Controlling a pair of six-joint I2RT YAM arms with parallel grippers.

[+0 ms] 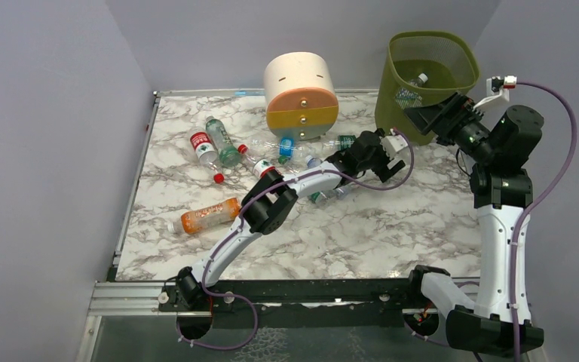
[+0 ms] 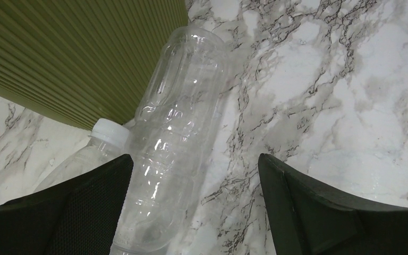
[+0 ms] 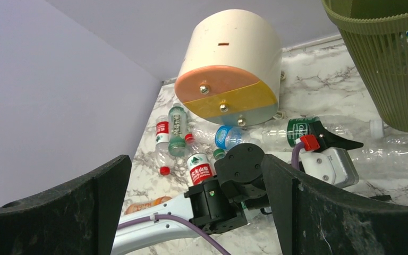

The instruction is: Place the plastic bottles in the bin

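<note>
My left gripper stands open over clear bottles beside the bin: an unlabelled bottle [image 2: 180, 106] lies between its fingers, with a capped bottle [image 2: 85, 164] to its left. The green bin [image 1: 392, 113] at the back right has a bottle [image 1: 411, 90] inside. My right gripper [image 1: 430, 113] is open, raised by the bin's front. More bottles lie on the table: orange-label [image 1: 207, 219], red-label [image 1: 203, 151], green [image 1: 222, 143], and several around the middle.
A white drum-shaped box [image 1: 298, 75] with coloured front panels stands at the back. The front right of the marble table [image 1: 362, 241] is clear; walls enclose the back and sides.
</note>
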